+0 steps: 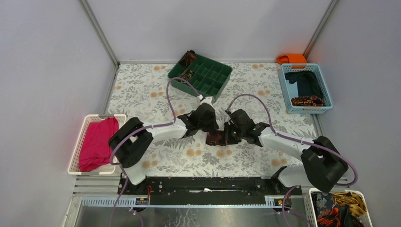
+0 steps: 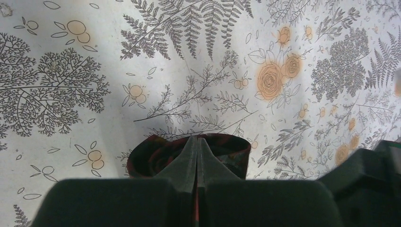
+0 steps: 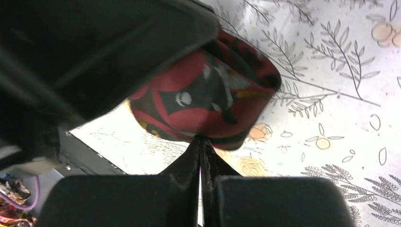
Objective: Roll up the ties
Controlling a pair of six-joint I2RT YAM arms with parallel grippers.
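A dark red and green patterned tie (image 1: 216,138) lies partly rolled at the middle of the table. My left gripper is shut, its tips at the tie's curved loop (image 2: 234,142); cloth shows on both sides of them. Coming from the right, my right gripper is shut too, with its tips overlapping the lower edge of the tie's broad face (image 3: 203,101). Whether a thin layer lies between either pair of fingers is hidden. Two more dark ties (image 1: 187,58) sit in compartments of the green divided box (image 1: 208,75).
A blue basket (image 1: 316,110) at the back right holds dark cloths, with an orange cloth (image 1: 291,58) behind it. At left stands a white basket (image 1: 75,158) with red cloth. Another basket (image 1: 309,208) of patterned cloths is at front right. The two grippers are very close together.
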